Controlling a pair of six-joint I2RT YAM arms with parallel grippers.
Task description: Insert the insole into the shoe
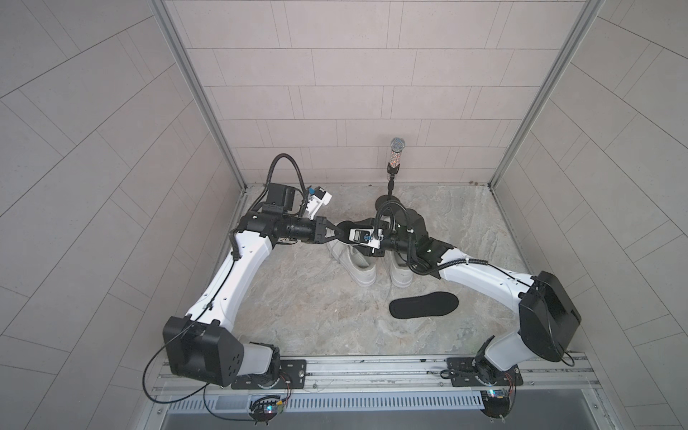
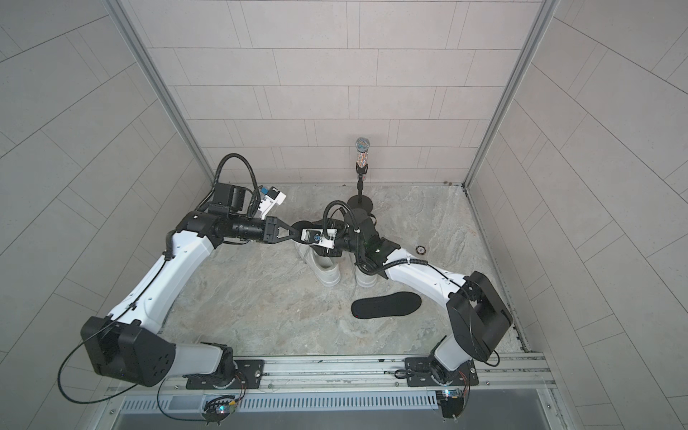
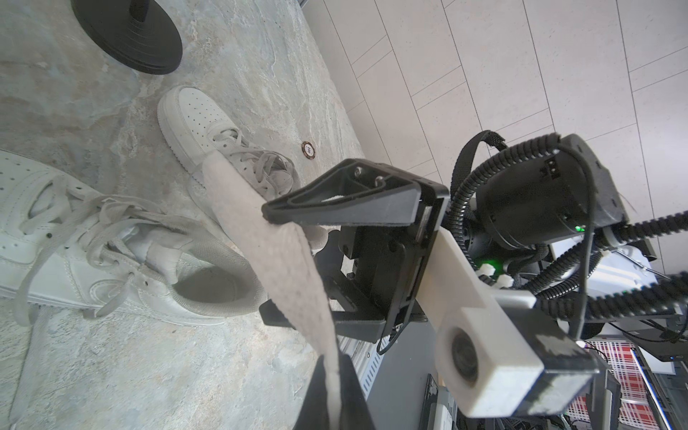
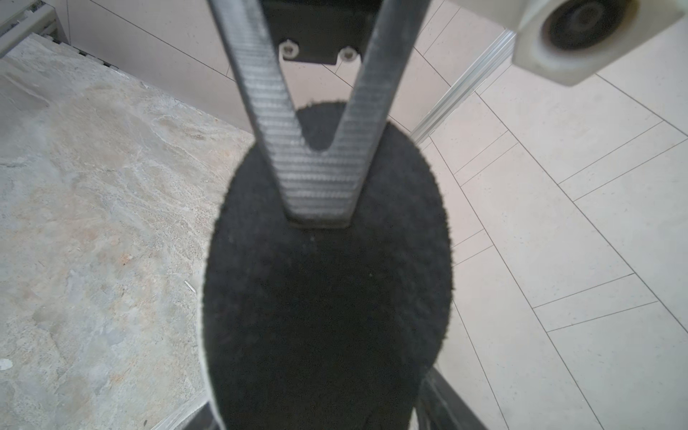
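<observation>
One black insole (image 4: 329,286) hangs in the air between the two arms, pale on its other side (image 3: 265,236). My left gripper is shut on its edge at the bottom of the left wrist view. The right gripper is part open, its two fingers on opposite sides of the insole; one finger (image 4: 315,186) of my left gripper lies over the black face in the right wrist view. Below stand two white laced shoes, the left shoe (image 1: 360,268) and the right shoe (image 1: 400,272), partly hidden by the arms. A second black insole (image 1: 423,306) lies flat on the floor.
A microphone stand (image 2: 362,161) rises behind the shoes on a round base (image 3: 136,36). A small round disc (image 2: 420,250) lies right of the shoes. Loose laces (image 3: 107,222) spread over the nearer shoe. Bare floor (image 1: 286,301) is free at front left.
</observation>
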